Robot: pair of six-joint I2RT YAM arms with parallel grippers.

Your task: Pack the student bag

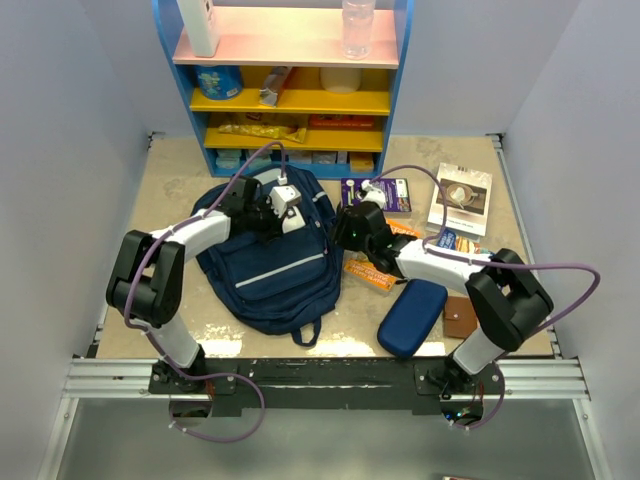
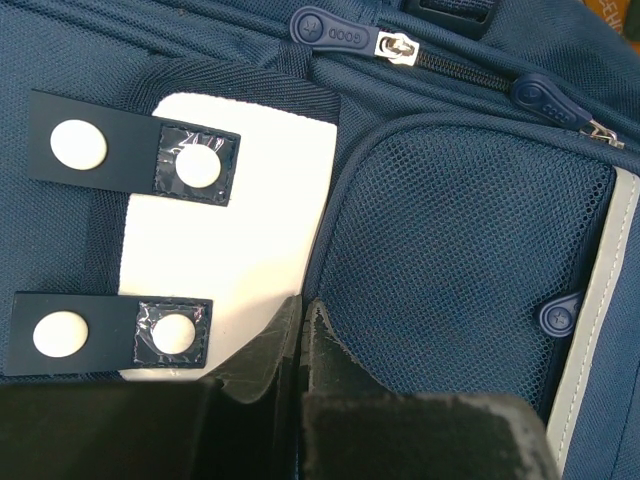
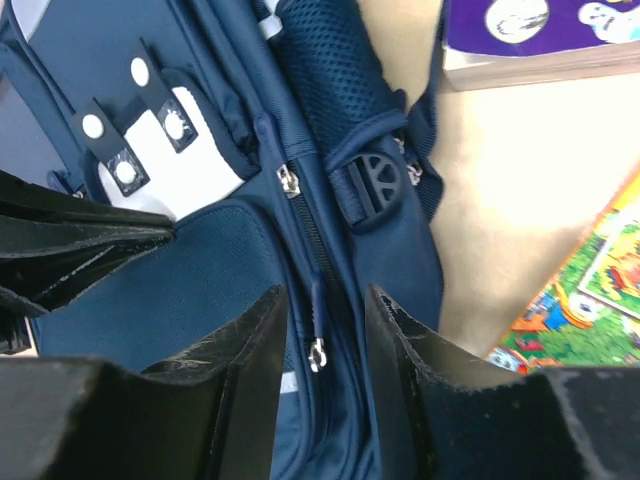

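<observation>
A navy backpack point(image 1: 285, 268) lies flat on the left part of the table, its zipped front facing up. My left gripper is shut at the edge between the bag's white patch point(image 2: 250, 190) and its mesh pocket point(image 2: 460, 240); nothing shows between its fingers. Over the bag's right side my right gripper stands part open, its fingers apart. Below that gap runs the side zipper, with one metal zipper pull point(image 3: 318, 352) showing between the fingertips and another pull point(image 3: 288, 180) farther up. The zipper looks closed where it shows.
Right of the bag lie a purple box point(image 1: 398, 194), orange books point(image 1: 370, 274), a blue case point(image 1: 412, 318), a brown wallet point(image 1: 459, 317) and a white book point(image 1: 461, 198). A shelf point(image 1: 290, 105) with goods stands behind. Bare table shows at the bag's lower left.
</observation>
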